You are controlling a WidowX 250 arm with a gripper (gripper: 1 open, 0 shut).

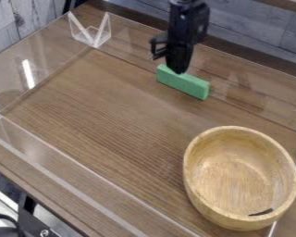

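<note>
My black gripper (pixel 173 56) hangs above and just behind a green block (pixel 183 82) near the back middle of the wooden table, shut with nothing visible between its fingers. The block lies flat on the tabletop, in full view and slightly angled.
A large pale wooden bowl (pixel 240 139) stands at the front right. A clear acrylic V-shaped stand (pixel 92 28) is at the back left. The left and middle of the table (pixel 89 120) are otherwise clear.
</note>
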